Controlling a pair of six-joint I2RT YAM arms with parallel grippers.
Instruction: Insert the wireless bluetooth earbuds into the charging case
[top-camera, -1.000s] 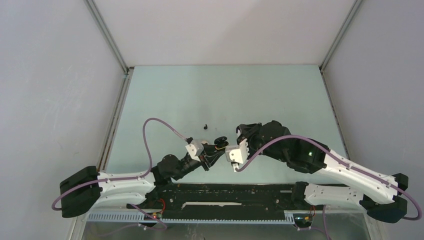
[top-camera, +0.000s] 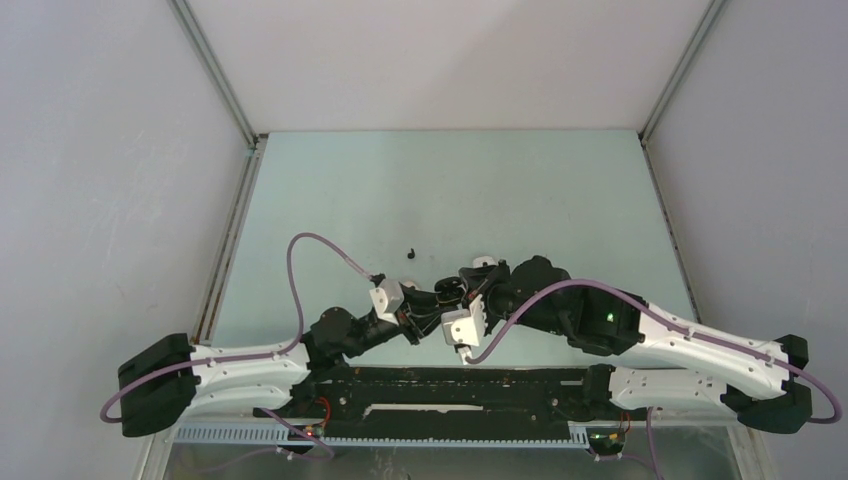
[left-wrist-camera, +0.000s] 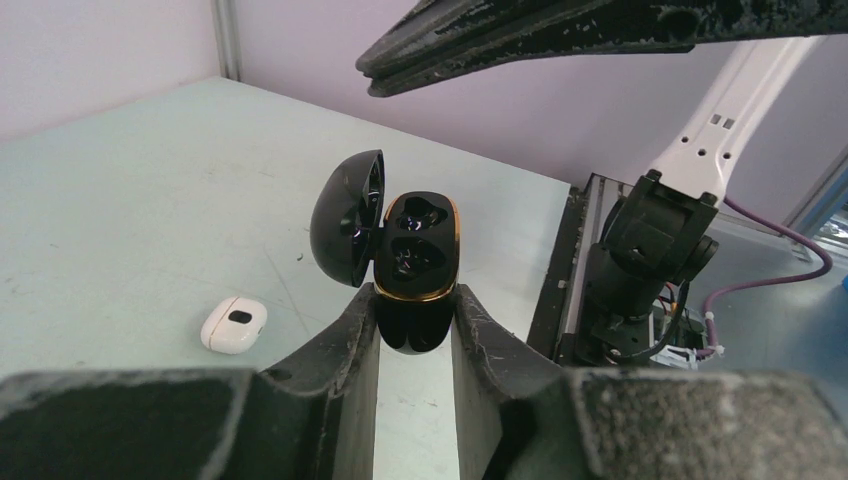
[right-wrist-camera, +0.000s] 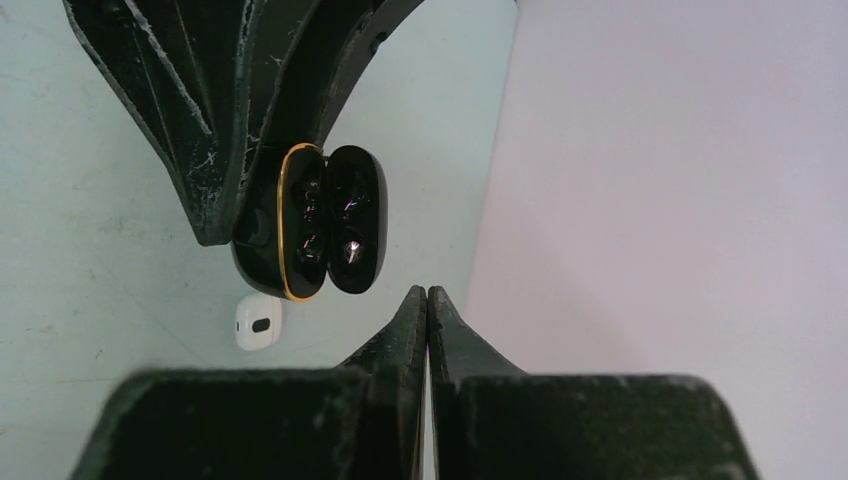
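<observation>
My left gripper is shut on the black charging case (left-wrist-camera: 418, 315), holding it by its lower end above the table. The case has a gold rim and its lid (left-wrist-camera: 343, 218) stands open. Two glossy black hollows show inside; whether earbuds sit in them I cannot tell. My right gripper is shut with nothing between its fingers. Its tips are close to the case and apart from it in both wrist views. A white piece with a black oval (right-wrist-camera: 259, 321), possibly an earbud, lies on the table beyond the case.
On the pale table, a similar white piece (left-wrist-camera: 234, 325) lies near the case in the left wrist view. A small dark object (top-camera: 411, 254) lies beyond the grippers in the top view. The far half of the table is clear. Both arms nearly meet at the near centre.
The left arm and case have hardly moved.
</observation>
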